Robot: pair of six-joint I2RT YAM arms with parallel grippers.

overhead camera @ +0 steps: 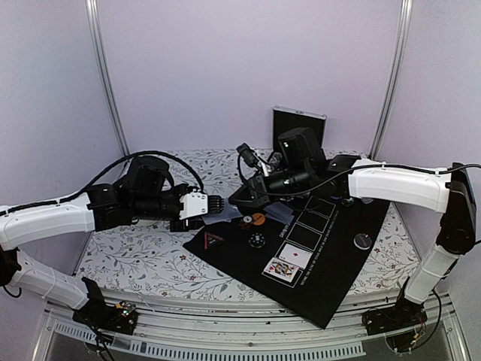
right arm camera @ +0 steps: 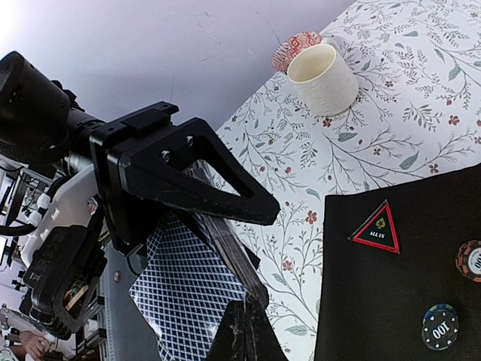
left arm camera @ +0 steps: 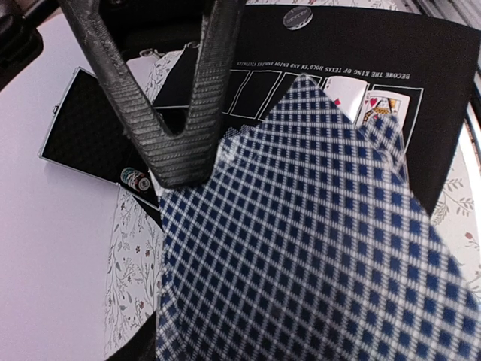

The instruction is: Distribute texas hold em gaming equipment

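Note:
Blue-checked playing cards fill much of the left wrist view. My left gripper [overhead camera: 216, 204] is shut on these cards; in the right wrist view the cards stick out below its black finger. Facing it, my right gripper is shut, its tips at the cards' edge. From the left wrist view, a ridged right fingertip [left arm camera: 180, 180] meets the cards' upper left edge; whether a card lies between the tips is unclear. Two face-up cards [overhead camera: 286, 263] lie on the black mat [overhead camera: 323, 301].
A red-edged ALL IN triangle [right arm camera: 378, 228], a black 100 chip [right arm camera: 440, 326] and a red chip [right arm camera: 471, 260] lie on the mat. A blue-checked card lies near its middle. An open case [overhead camera: 297, 124] stands behind; a white mug [right arm camera: 323, 79] is off the mat.

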